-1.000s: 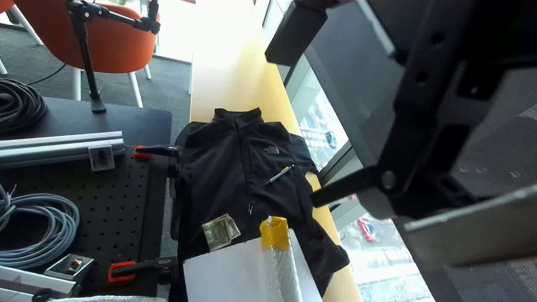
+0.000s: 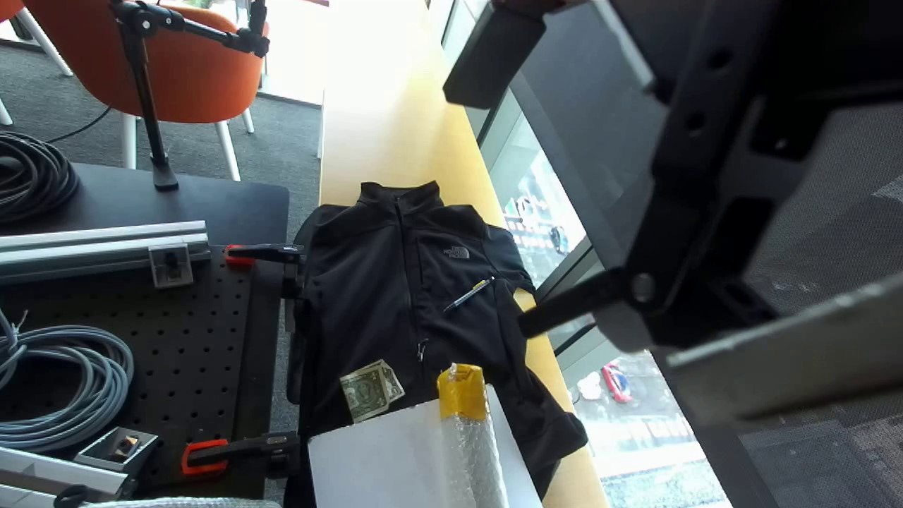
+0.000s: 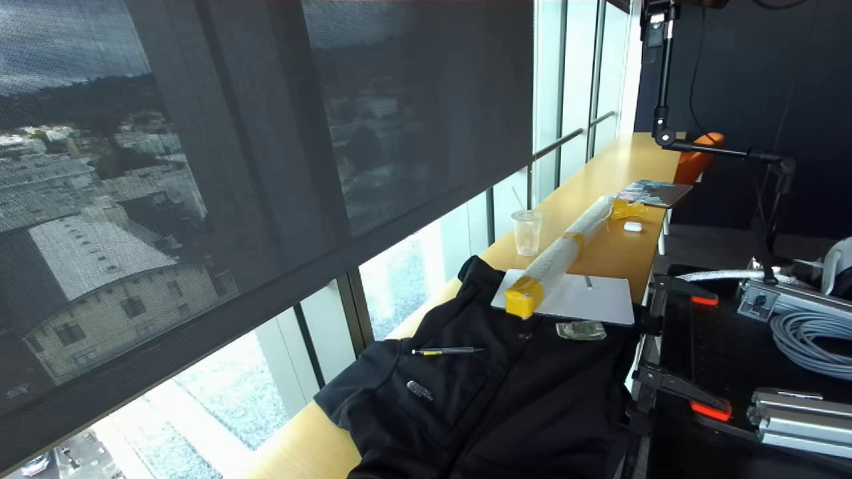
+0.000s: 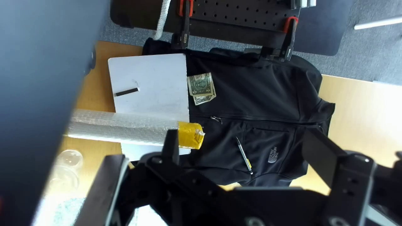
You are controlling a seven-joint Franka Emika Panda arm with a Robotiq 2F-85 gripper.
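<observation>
My gripper [image 2: 518, 190] is open, its two fingers wide apart and nothing between them. In the wrist view its dark fingers [image 4: 319, 152] frame the lower part of a black jacket [image 4: 260, 94], which lies flat on the wooden counter well below. A slim pen [image 4: 244, 155] with a yellow band rests on the jacket's chest, close to the white logo. Folded dollar bills [image 4: 201, 88] lie on the jacket beside a white board [image 4: 158, 81]. Across that board stretches a bubble-wrapped roll [image 4: 128, 127] with yellow tape on its end. The gripper is out of sight in exterior view 2.
Clamps [image 2: 241, 444] hold a black pegboard table [image 2: 186, 364] alongside the counter. A clear plastic cup [image 3: 526, 233] stands by the window. Coiled cable [image 2: 68, 385] and metal rails occupy the pegboard. Bare counter [image 2: 381, 110] extends past the jacket's collar.
In exterior view 1 the gripper has shifted slightly left. It was open before as well, and the jacket, pen, bills, board and roll have stayed where they were.
</observation>
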